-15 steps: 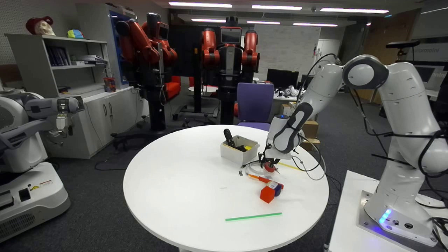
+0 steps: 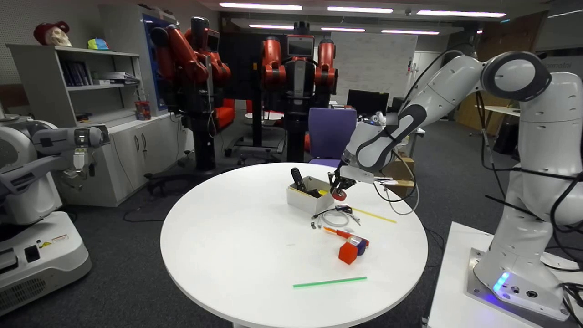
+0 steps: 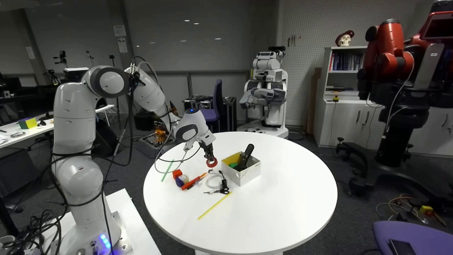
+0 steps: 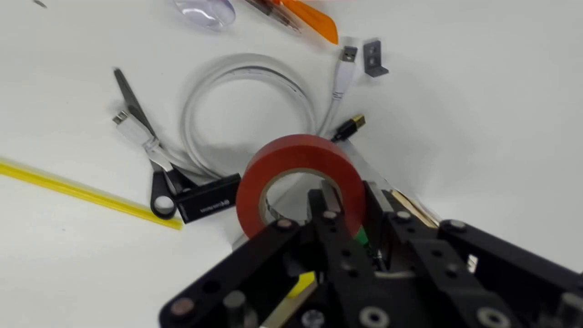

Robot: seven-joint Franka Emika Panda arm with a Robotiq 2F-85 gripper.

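A roll of red tape (image 4: 301, 153) hangs from my gripper, which is shut on one side of its ring. One finger stands inside the hole and the other presses on the outer face. In the first exterior view the red tape (image 2: 339, 195) is held above the table, just right of a white box (image 2: 307, 202). The second exterior view has the gripper (image 3: 210, 159) to the left of the box (image 3: 250, 174), with the tape apart from its wall. Inside the box are a black handheld device (image 3: 245, 156) and yellow and green items.
Below the tape lie a coiled white cable (image 4: 192, 112), scissors (image 4: 131, 98) and a yellow stick (image 4: 87, 193). An orange-red tool (image 2: 341, 233), a red cube (image 2: 348, 253) and a green stick (image 2: 330, 282) rest nearer the first camera. The table's left half (image 2: 229, 235) is bare.
My gripper has risen from beside the cable coil, carrying the red tape up and toward the box. The box and the loose things on the table look unmoved.
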